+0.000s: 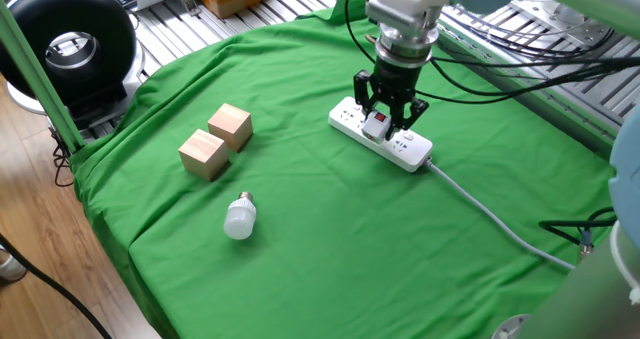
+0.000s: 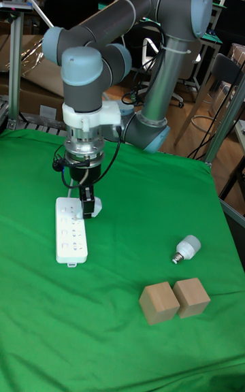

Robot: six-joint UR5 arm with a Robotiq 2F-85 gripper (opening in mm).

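Note:
A white power strip [image 1: 409, 157] lies on the green cloth, its cable running off to the right. Over its middle in exterior view 1, my gripper [image 1: 384, 119] points down, shut on a small white socket adapter [image 1: 375, 129] with a red patch on top. The fingers flank the adapter, and their contact faces are hidden. In exterior view 3 the gripper [image 2: 88, 210] is seen side-on above the strip [image 2: 71, 252], with the white adapter [image 2: 97, 207] sticking out to its right. Whether the adapter's pins sit in the strip cannot be seen.
A white light bulb [image 1: 240, 220] lies on its side on the cloth. Two wooden blocks, one nearer [image 1: 204, 155] and one farther [image 1: 231, 126], stand beside each other, apart from the strip. Open cloth surrounds them. Black cables hang beside the arm.

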